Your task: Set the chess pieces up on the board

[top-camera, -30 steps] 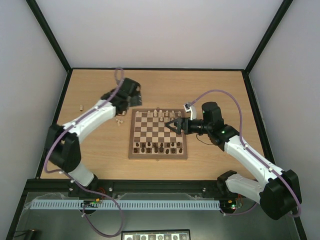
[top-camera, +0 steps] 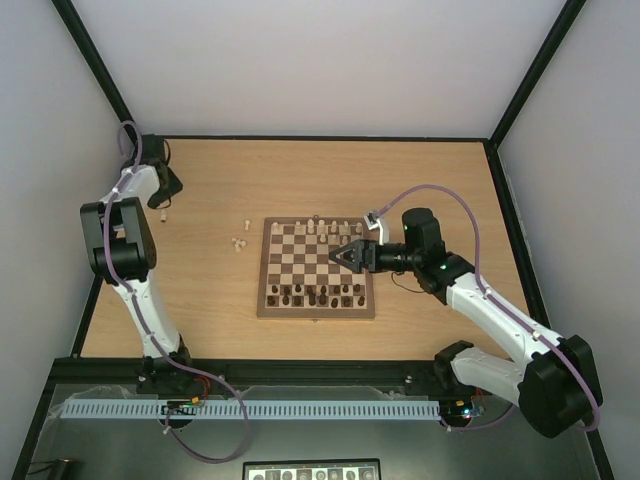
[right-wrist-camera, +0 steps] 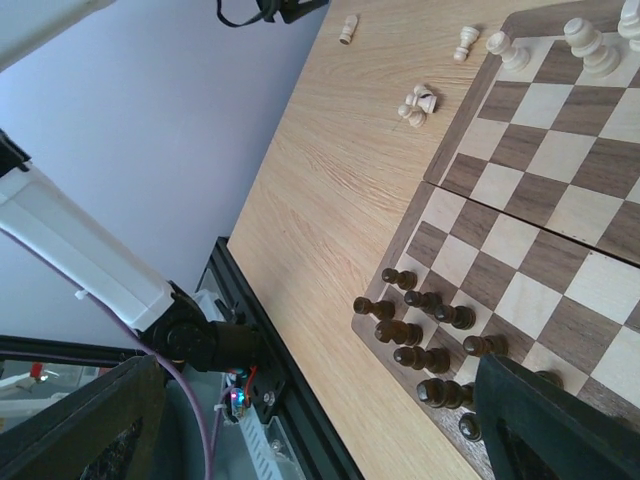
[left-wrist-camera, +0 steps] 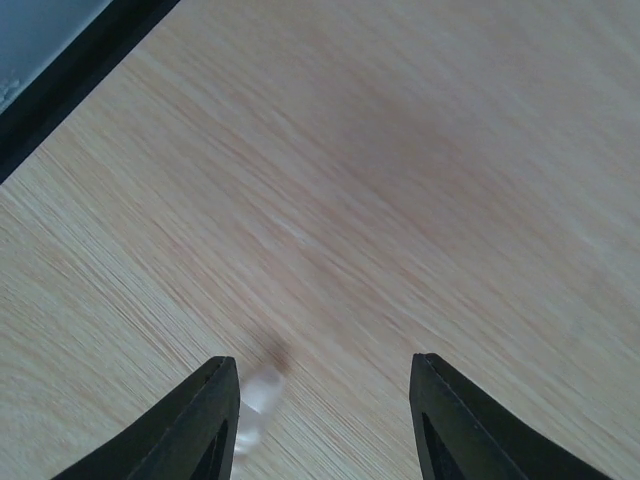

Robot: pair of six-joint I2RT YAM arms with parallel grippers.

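Observation:
The chessboard (top-camera: 263, 270) lies mid-table, with dark pieces (top-camera: 316, 297) along its near rows and light pieces (top-camera: 310, 227) along the far rows. At the table's far left, my left gripper stands part open, nothing between its fingers. A lone light piece (left-wrist-camera: 260, 398) lies on the wood by its left finger in the left wrist view, blurred; from above it is a small piece (top-camera: 163, 215). My right gripper (top-camera: 338, 257) hangs over the board's right side, open and empty. In the right wrist view its fingers (right-wrist-camera: 535, 425) partly cover dark pieces (right-wrist-camera: 430, 358).
Between the left arm and the board, a small cluster of light pieces (top-camera: 239, 244) and another single light piece (top-camera: 247, 225) lie on the table. A dark frame edge (left-wrist-camera: 70, 85) borders the table at left. The back of the table (top-camera: 330, 175) is clear.
My left arm has swung left, from beside the board to the table's far left edge, by the lone light piece. My right arm is practically unchanged.

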